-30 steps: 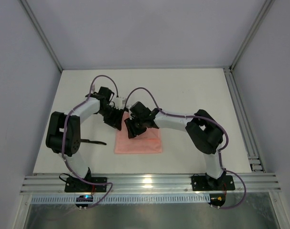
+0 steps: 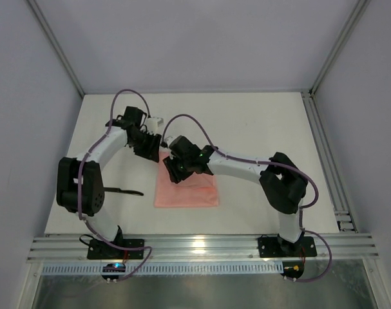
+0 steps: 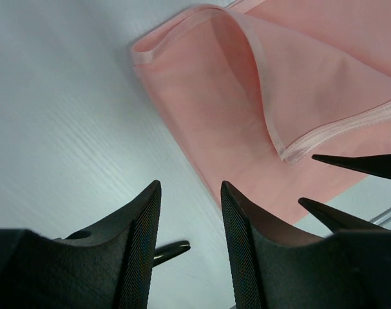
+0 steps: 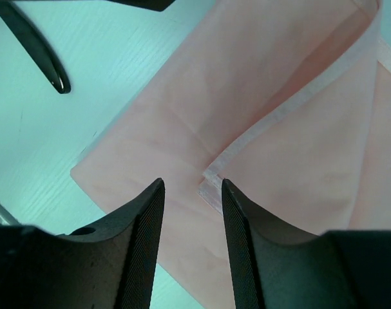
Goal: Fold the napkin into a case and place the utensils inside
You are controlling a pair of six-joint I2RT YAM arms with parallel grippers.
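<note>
The pink napkin (image 2: 185, 197) lies on the white table, its lower part flat and a loose flap folded over the rest. In the left wrist view the flap (image 3: 311, 84) has a pale hem, and one raised fold curls at the napkin's upper-left corner. My left gripper stands open over the napkin's left edge, with nothing held. Open as well, my right gripper hovers at the flap's corner, its fingers apart and no cloth gripped. A black utensil handle (image 2: 127, 192) rests left of the napkin, partly hidden by the left arm.
The two grippers are close together, and the right gripper's fingers (image 3: 356, 164) reach into the left wrist view. Bare table (image 2: 266, 122) spreads out at the back and right. A metal rail (image 2: 198, 243) runs along the front edge.
Both grippers have shifted left over the last second. The left one is now farther left than before. The napkin's lower part and the black utensil have not moved.
</note>
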